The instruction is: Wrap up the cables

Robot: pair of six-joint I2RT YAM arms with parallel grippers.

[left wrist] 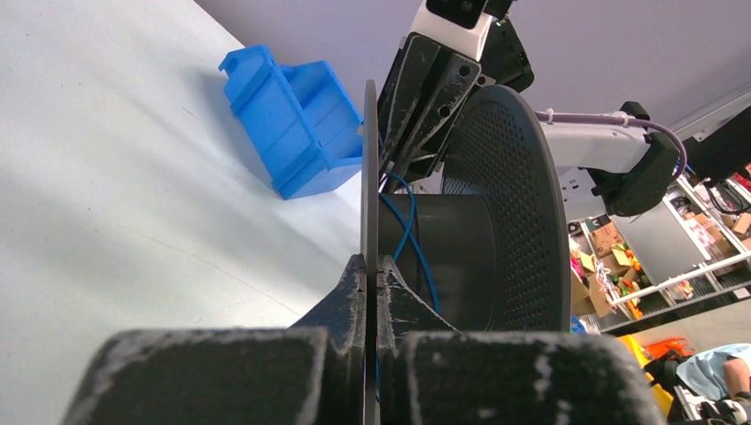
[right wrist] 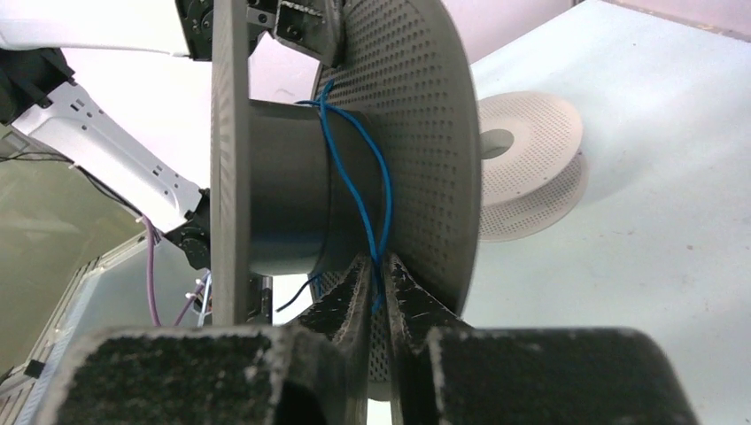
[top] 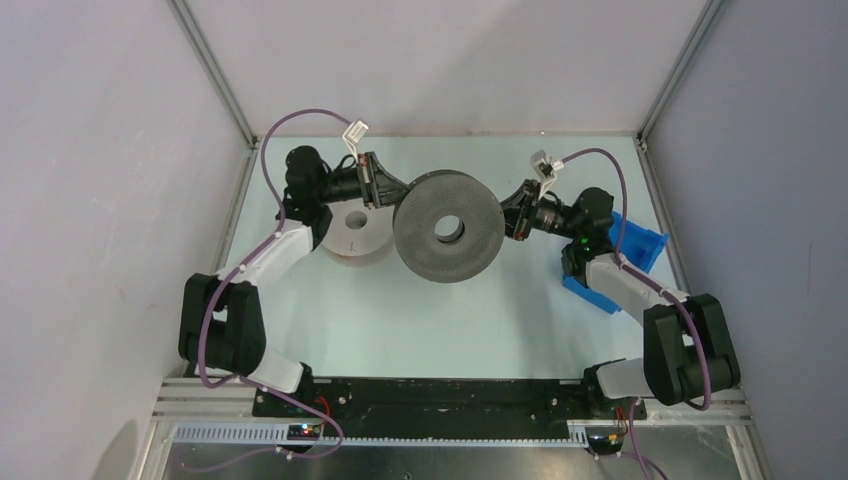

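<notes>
A dark grey spool point(top: 420, 250) with a perforated flange point(right wrist: 429, 142) is raised between both arms. My left gripper point(top: 400, 195) is shut on the spool's thin rim, seen edge-on in the left wrist view. A blue cable point(right wrist: 354, 186) lies in crossing strands over the hub point(left wrist: 452, 257), one loose end hanging. My right gripper point(top: 510, 215) reaches in between the flanges at the opposite side, its fingertips at the cable; whether they are closed on it is unclear.
A pale spool point(top: 350, 235) point(right wrist: 522, 142) lies on the table behind my left arm. A blue bin point(left wrist: 292, 115) point(top: 650, 250) stands at the right under my right arm. The table front point(top: 440, 350) is clear.
</notes>
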